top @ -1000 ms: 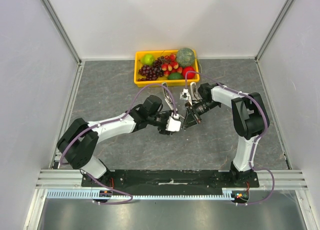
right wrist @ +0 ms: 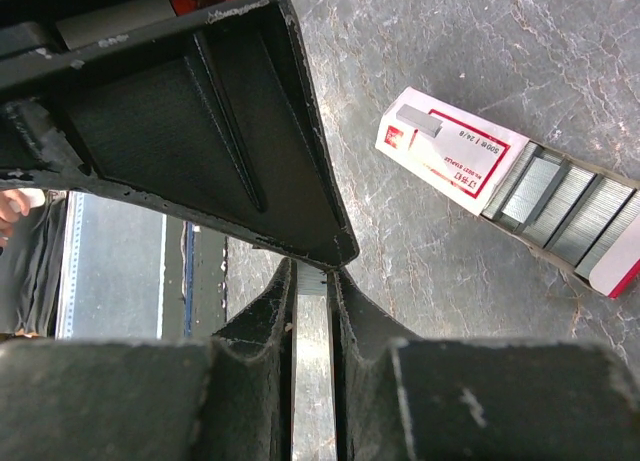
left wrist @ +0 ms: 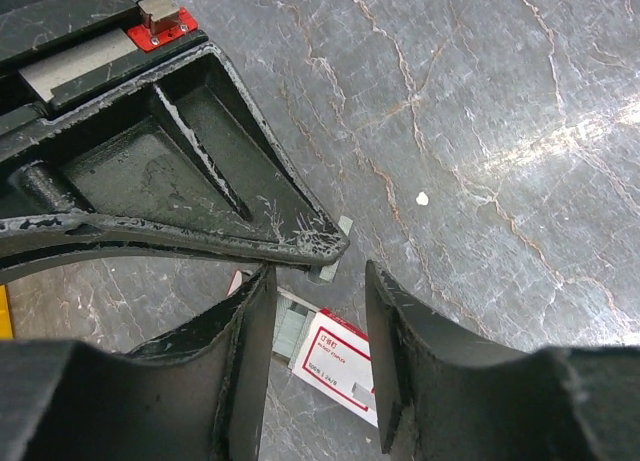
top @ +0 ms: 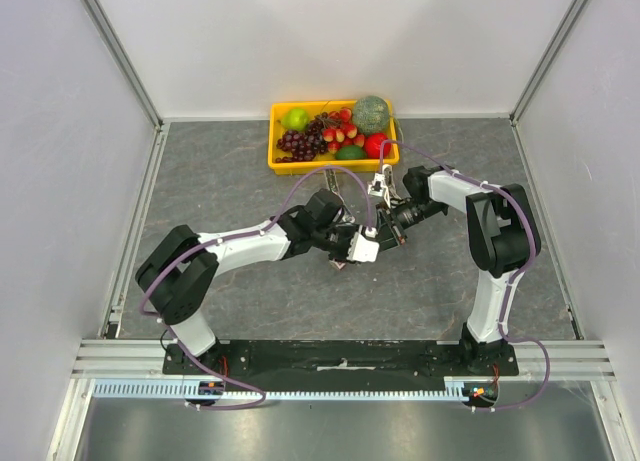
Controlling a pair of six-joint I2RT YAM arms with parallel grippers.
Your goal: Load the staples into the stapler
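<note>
The other gripper's black finger [left wrist: 170, 161] is in front of each wrist camera, a thin silver strip [left wrist: 328, 271] showing beneath its corner. My right gripper is shut on that silver strip, just under its own finger's corner. My left gripper is part open, its fingertips on either side of the strip's lower end; contact is unclear. Below, an open white-and-red staples box [right wrist: 455, 151] with rows of staples lies on the grey surface.
A yellow crate [top: 280, 161] of fruit stands at the back against the wall. The grey surface is clear on both sides and toward the front.
Both arms have shifted slightly rightward in the top view, the left one more than the right, and they remain close together at the centre.
</note>
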